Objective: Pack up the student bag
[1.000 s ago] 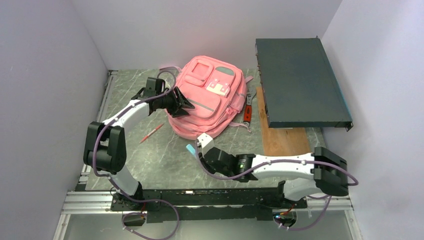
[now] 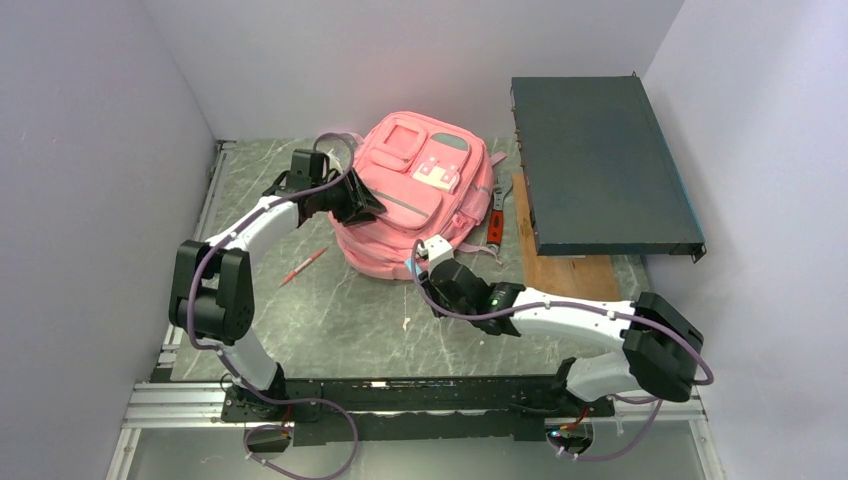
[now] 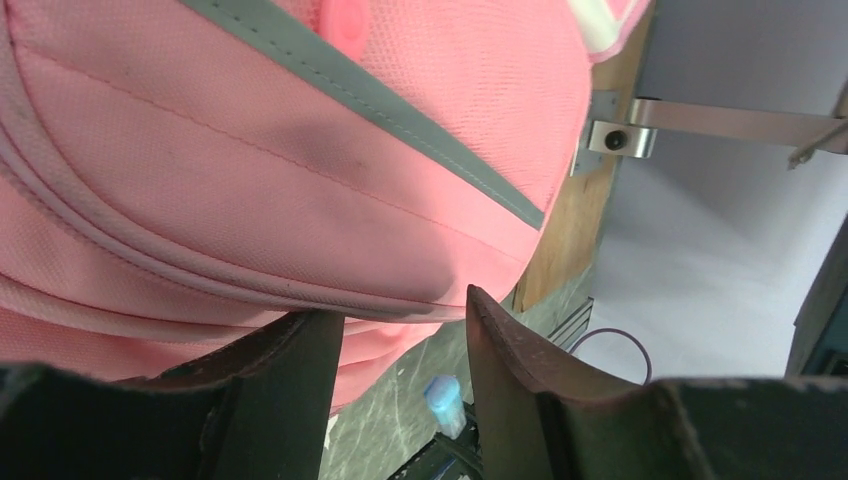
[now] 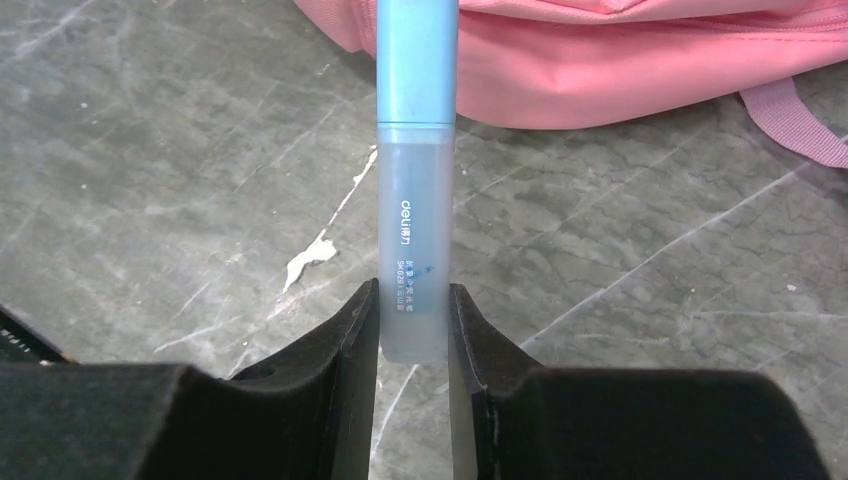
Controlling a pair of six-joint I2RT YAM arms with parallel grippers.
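Observation:
A pink backpack (image 2: 420, 170) lies on the marble table. My left gripper (image 2: 362, 208) rests at its front pocket; in the left wrist view its part-open fingertips (image 3: 482, 315) are at the pocket's lower seam (image 3: 400, 305). My right gripper, just below the bag, is shut on a light blue deli highlighter (image 4: 415, 200), held upright in that view. A red-and-white pen (image 2: 303, 264) lies left of the bag.
A tool with a red handle (image 2: 495, 226) lies right of the bag. A wooden board (image 2: 567, 281) and a large dark panel (image 2: 608, 160) fill the right side. The front table is mostly clear.
My right gripper has moved back and right toward the bag with the highlighter. My left gripper has shifted slightly at the pocket.

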